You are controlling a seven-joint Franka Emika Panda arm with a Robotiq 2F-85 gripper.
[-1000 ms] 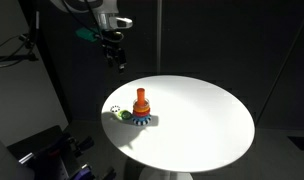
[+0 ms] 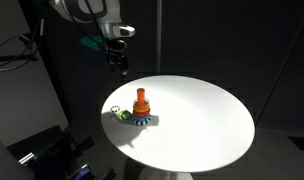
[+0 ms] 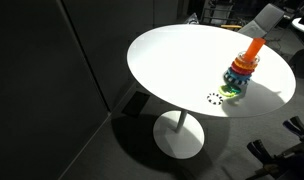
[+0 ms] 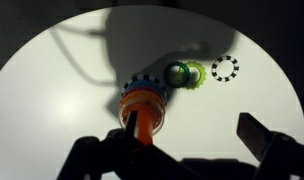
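Observation:
A ring-stacking toy [image 2: 142, 109] stands upright on the round white table, its orange post [image 3: 254, 49] rising above several coloured rings. Beside it lie a dark green ring [image 4: 177, 74] and a yellow-green ring [image 4: 195, 75], touching or overlapping. A little apart from them, a black-and-white ring [image 4: 224, 68] lies flat near the table's edge. My gripper [image 2: 119, 71] hangs in the air above the table, clear of these things. In the wrist view its dark fingers [image 4: 273, 146] stand wide apart, and the left one partly covers the toy's post.
Bare tabletop [image 2: 197, 115] stretches away on the side of the toy opposite the loose rings. The round table edge lies close to the black-and-white ring. Dark panels stand behind the table.
Over the last second the arm has come slightly lower and its wrist has shifted a little. The toy and rings have not moved.

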